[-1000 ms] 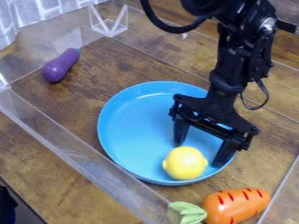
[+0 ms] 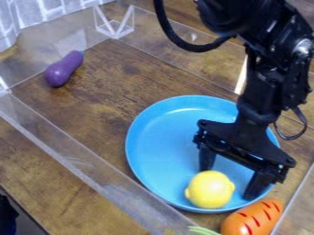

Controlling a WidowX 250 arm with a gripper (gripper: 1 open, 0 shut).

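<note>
A blue plate (image 2: 160, 147) holds a yellow round toy (image 2: 208, 189) near its front edge. My black gripper (image 2: 237, 165) is lowered over the plate's right part, behind and right of the yellow toy, its fingers open. An orange carrot toy (image 2: 252, 220) lies beside the plate at the lower right, partly cut off by the frame. A purple eggplant toy (image 2: 64, 68) lies at the upper left.
A clear plastic wall (image 2: 73, 138) runs diagonally along the front left. The wooden surface (image 2: 123, 78) is bare between the eggplant and the plate.
My gripper, the plate and the yellow toy have shifted right and slightly down, with the plate now closer to the carrot, whose left end is now more hidden.
</note>
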